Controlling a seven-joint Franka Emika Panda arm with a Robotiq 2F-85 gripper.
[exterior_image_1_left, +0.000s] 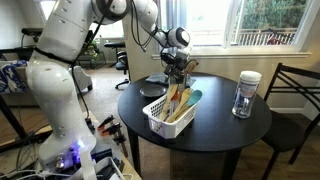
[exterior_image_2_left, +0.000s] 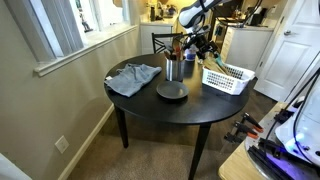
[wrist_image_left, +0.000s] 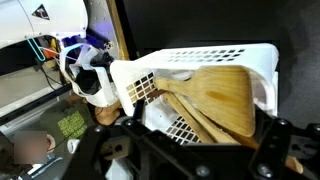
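A white basket stands near the table's front edge, holding several long utensils. Wooden ones lean up out of it, alongside a teal spatula. From above, in the wrist view, a broad wooden utensil head lies across the basket's opening, with wooden handles beneath it. My gripper is open, pointing down close to the raised ends of the utensils at the basket's far side. Its black fingers enter the wrist view from the lower edge, to either side of the wooden utensils. Whether they touch any of them I cannot tell.
A metal pot with upright utensils stands close behind the gripper. A dark plate and a grey-blue cloth lie farther along the table. A white canister stands at the right, and bare tabletop lies between it and the basket.
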